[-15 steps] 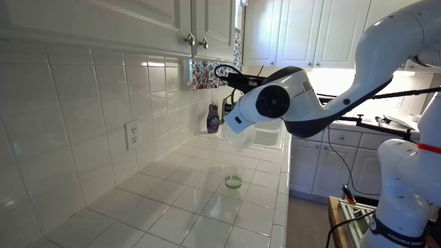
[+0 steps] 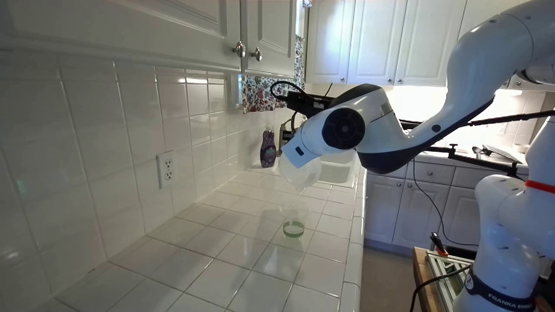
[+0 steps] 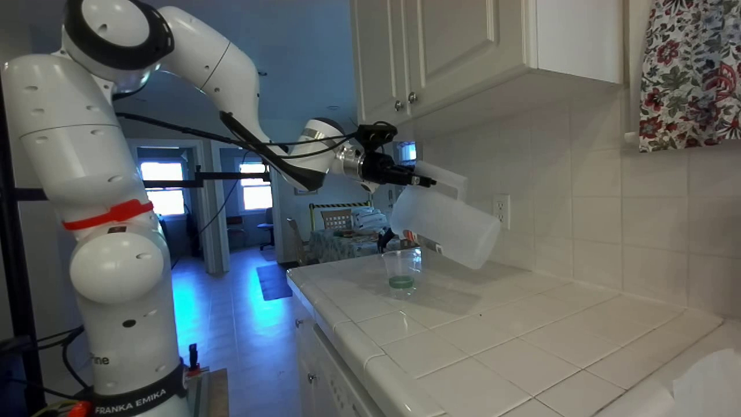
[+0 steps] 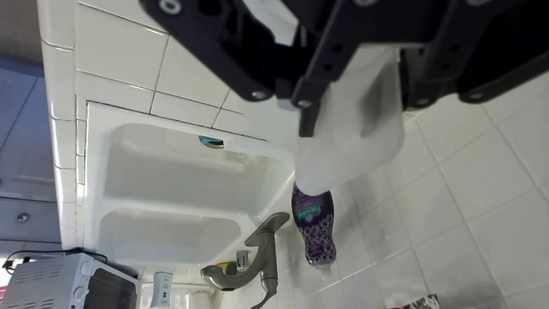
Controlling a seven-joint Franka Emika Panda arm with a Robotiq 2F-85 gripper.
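Observation:
A frosted white pitcher (image 3: 448,226) hangs tilted above the counter, its mouth end toward the clear cup. My gripper (image 3: 425,182) is shut on the pitcher's handle. In exterior view 1 the wrist partly hides the pitcher (image 2: 302,174), and its spout shows above the cup. The clear cup (image 3: 410,263) stands upright on the tiles, with green (image 2: 294,229) low in it. No stream between spout and cup can be made out. The wrist view shows a dark finger (image 4: 309,118) against the pitcher's translucent plastic (image 4: 350,139); the cup is not visible there.
A purple soap bottle (image 2: 268,149) stands against the tiled wall, near the white sink (image 4: 175,165) and its faucet (image 4: 262,252). Upper cabinets (image 3: 444,55) overhang the counter. Bare tiles (image 3: 500,340) spread around the cup, out to the counter's front edge.
The pitcher's spout has shifted very slightly in exterior view 1. The arm and cup look otherwise unmoved.

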